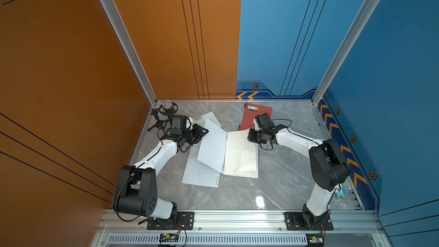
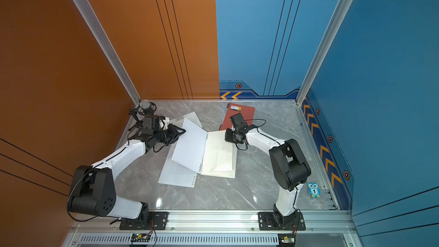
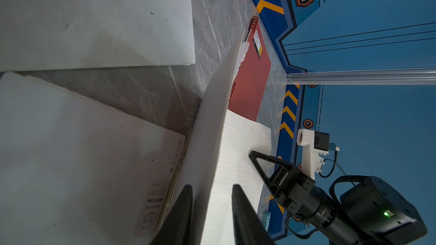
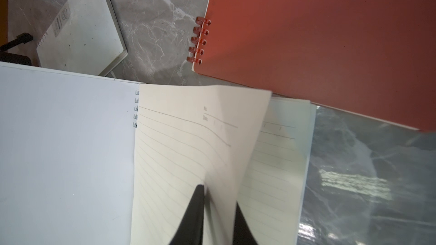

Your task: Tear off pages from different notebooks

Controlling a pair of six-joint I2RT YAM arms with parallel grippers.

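The notebook lies open mid-table, its white cover (image 1: 213,144) folded to the left and its cream lined pages (image 1: 240,155) on the right. The free edge of the cover passes between the fingers of my left gripper, which stand apart. My right gripper is over the lined side, its fingers also apart. Between them rises a curled lined page (image 4: 240,109), bent up off the sheets below and still joined at the coil. The red notebook (image 1: 257,115) lies closed behind. Pale notebooks (image 1: 199,173) lie under and beyond the white cover.
A black stand with a round head (image 1: 167,105) is at the back left. A small blue owl figure (image 2: 313,189) sits at the right edge. Bare grey tabletop (image 1: 283,169) stretches right of the open notebook.
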